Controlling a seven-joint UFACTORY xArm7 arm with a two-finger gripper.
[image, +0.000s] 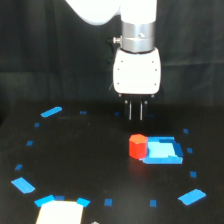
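Observation:
A red block (138, 147) with a hexagonal outline rests at the left side of the blue tray (178, 159), overlapping its left edge in this view. Whether it sits in the tray or just against it, I cannot tell. Above the block hangs my gripper (136, 110), pointing down. Its two thin fingers stand apart by a narrow gap, with nothing visible between them. A light blue piece (160, 150) lies inside the tray.
Blue tape strips (23, 185) and small blue marks are scattered over the black table. A cream-coloured object (60, 212) is cut off by the bottom edge at the left. The table's left and middle front are mostly clear.

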